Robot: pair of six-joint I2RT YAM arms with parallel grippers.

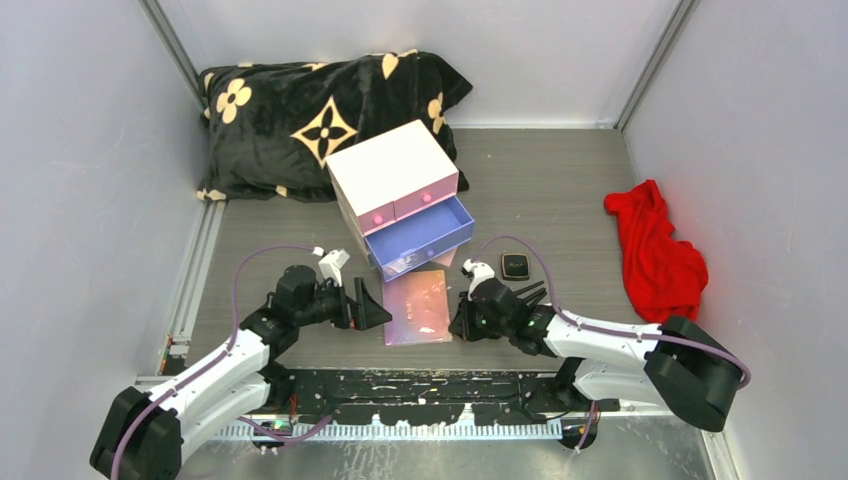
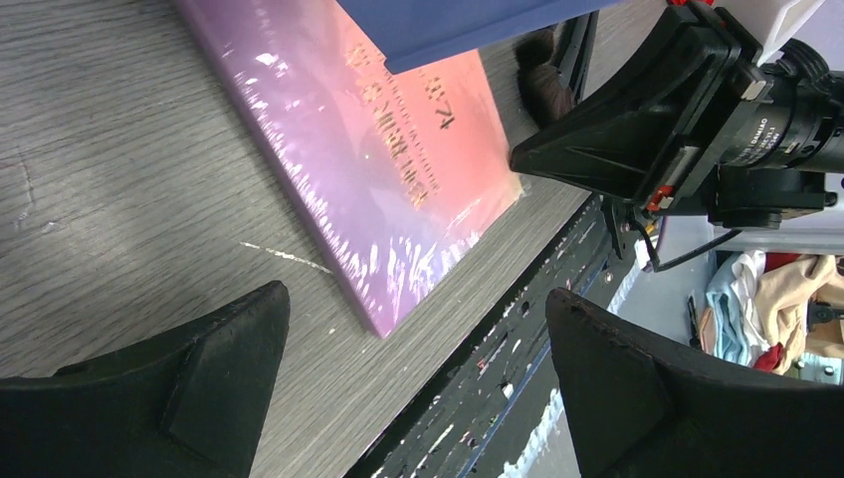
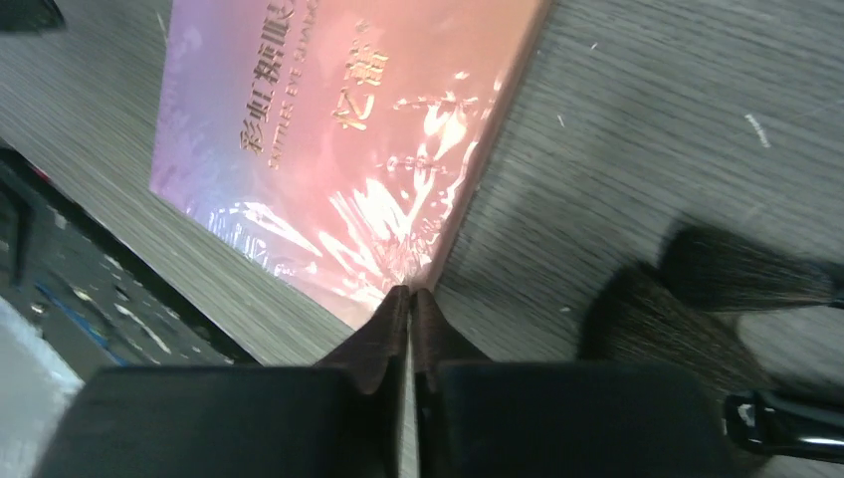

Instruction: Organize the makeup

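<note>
A pink-purple palette in clear wrap [image 1: 414,307] lies below the open blue drawer [image 1: 415,235] of the pink-and-white organizer [image 1: 390,165]. My left gripper [image 1: 362,310] stands open at the palette's left, with nothing between its fingers. My right gripper is shut, its tips at the palette's edge, nothing seen between them. Dark brushes [image 3: 741,269] lie beside it, and a small square black case [image 1: 515,266] lies behind that gripper.
A black patterned pillow [image 1: 270,130] fills the back left. A red cloth [image 1: 655,260] lies along the right wall. Table space is clear at the back right.
</note>
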